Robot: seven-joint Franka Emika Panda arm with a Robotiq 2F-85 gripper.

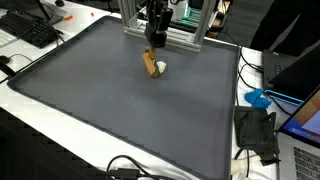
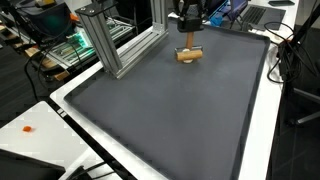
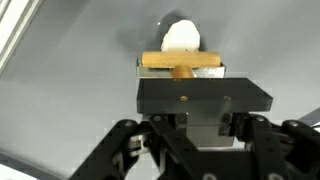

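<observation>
A tan wooden tool with a crosswise, roller-like head (image 2: pixel 188 54) stands near the far end of the grey mat. Its upright handle (image 2: pixel 190 40) runs up into my gripper (image 2: pixel 190 24), which appears shut on it. From the wrist, the wooden head (image 3: pixel 180 60) lies just ahead of a wide black block that hides most of the handle and the fingertips. A small whitish lump (image 3: pixel 181 36) lies on the mat close beyond that head. In exterior view 1 the lump (image 1: pixel 161 67) is just right of the wooden tool (image 1: pixel 150 64).
Most of the grey mat (image 1: pixel 140 105) is bare. Behind the tool stands a silver-grey metal frame (image 1: pixel 175 38). A keyboard (image 1: pixel 30 28) lies off the left end; a blue item (image 1: pixel 257 98) and a black pouch (image 1: pixel 256 130) lie off the right.
</observation>
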